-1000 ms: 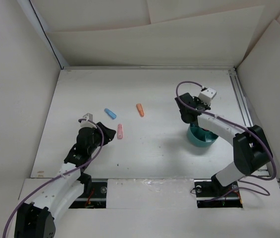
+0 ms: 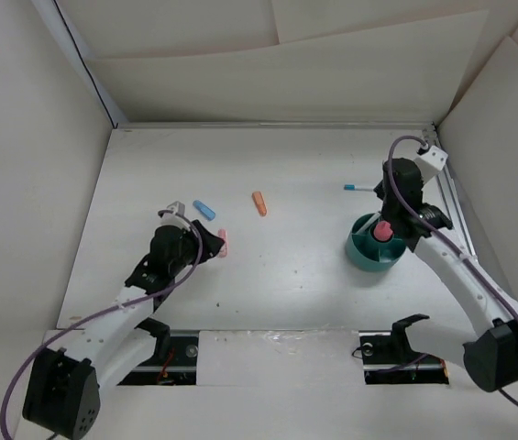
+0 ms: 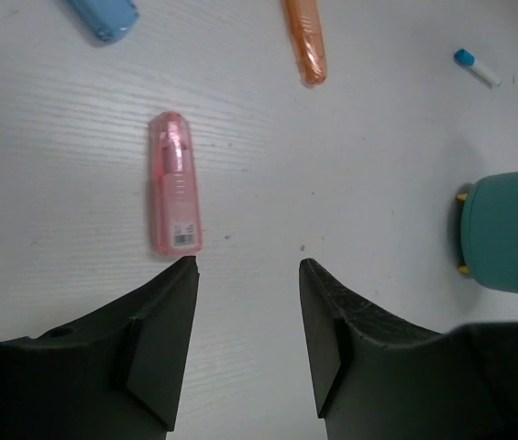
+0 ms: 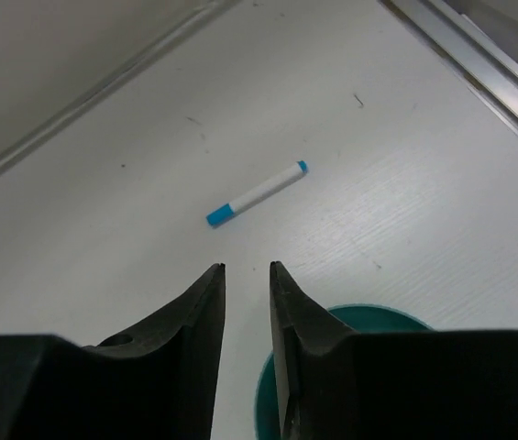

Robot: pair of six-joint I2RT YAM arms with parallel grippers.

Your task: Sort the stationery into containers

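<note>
A pink item (image 3: 174, 183) lies just ahead of my left gripper, which is open and empty. Beyond it lie a blue item (image 2: 204, 210) and an orange one (image 2: 259, 203). A white marker with blue cap (image 4: 259, 191) lies behind the teal divided container (image 2: 361, 257), which holds something pink (image 2: 382, 230). My right gripper hangs over the container's edge, its fingers a small gap apart, nothing visible between them.
Walls bound the white table (image 2: 121, 229) at back and sides, with a metal rail along the right edge. The middle and left rear of the table are mostly clear.
My right arm has swung right and back, uncovering the marker and pink thing in the container. My left gripper has shifted slightly right.
</note>
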